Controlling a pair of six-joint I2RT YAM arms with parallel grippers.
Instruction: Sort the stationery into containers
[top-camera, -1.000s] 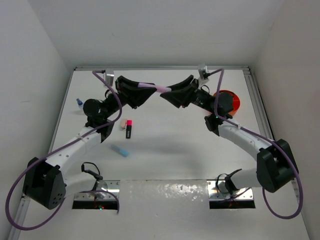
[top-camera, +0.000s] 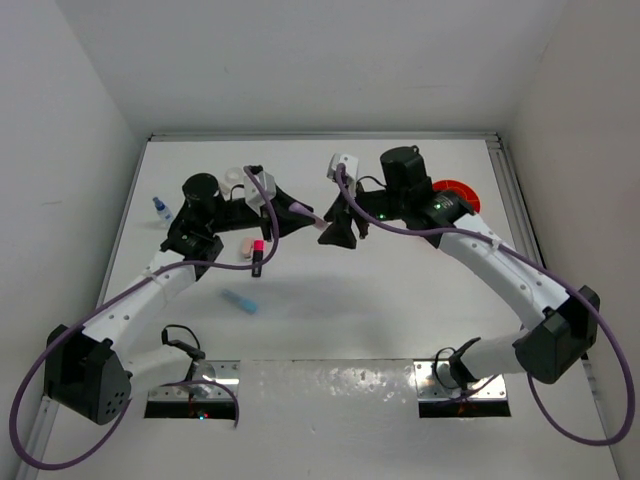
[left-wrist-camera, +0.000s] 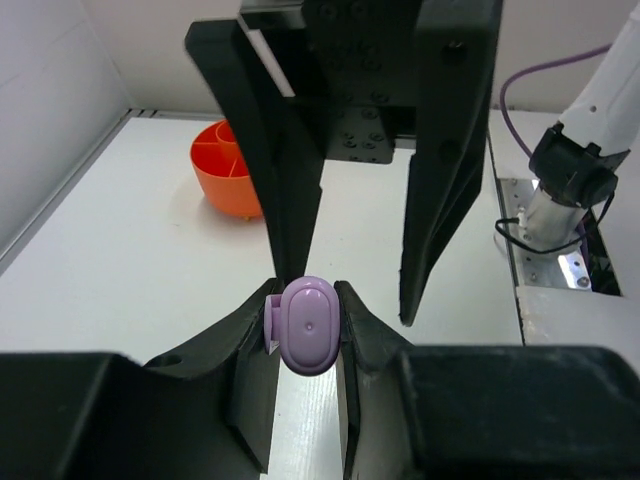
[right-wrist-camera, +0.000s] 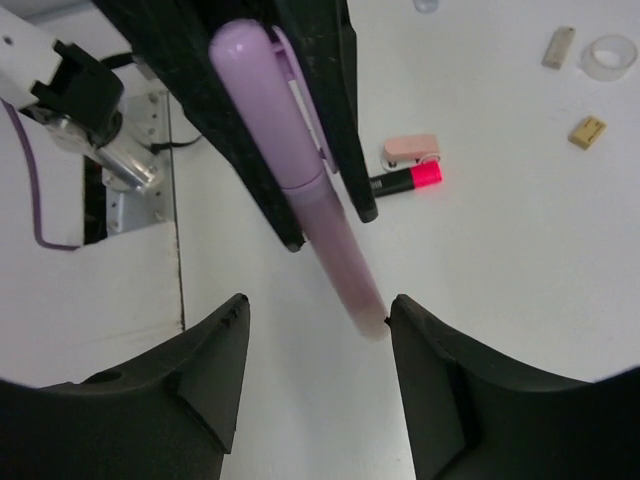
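My left gripper is shut on a lilac pen, whose capped end shows between its fingers in the right wrist view. My right gripper faces it, part open, with its fingertips by the pen's far end. A dark marker with a pink cap, a pink eraser, a tan block, a grey piece and a tape roll lie on the table. A blue piece lies lower left. An orange compartment container stands at the back right.
A small blue-capped bottle stands at the far left. The middle front of the table is clear. Rails and walls bound the back and sides.
Both grippers have moved lower in the top view. The right gripper has turned and its fingers have opened around the pen's end; the pen stays in the left gripper.
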